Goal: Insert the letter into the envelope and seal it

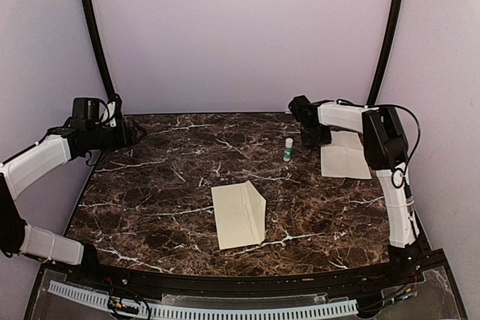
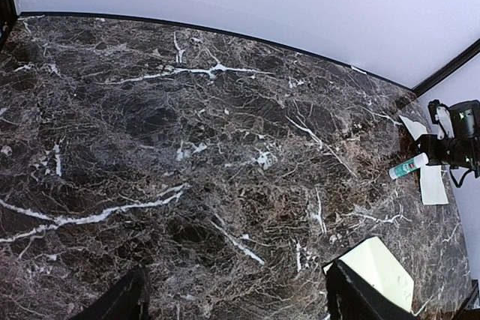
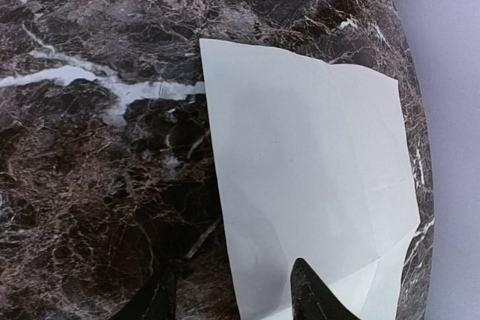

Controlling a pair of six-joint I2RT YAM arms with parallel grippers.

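The envelope (image 1: 236,215), cream with its flap open, lies on the table's front middle. A white folded letter (image 1: 345,161) lies at the right; in the right wrist view the sheet (image 3: 300,155) has my right gripper at its near left edge, fingers parted, apparently empty. A glue stick (image 1: 288,150) with green label stands left of the letter, also seen as a small tube (image 2: 405,166) in the left wrist view. My left gripper stands open and empty above the table's left side, away from all three.
The dark marble table (image 1: 165,192) is clear on its left. Pale walls (image 1: 232,43) enclose it at the back and sides, close to both arms.
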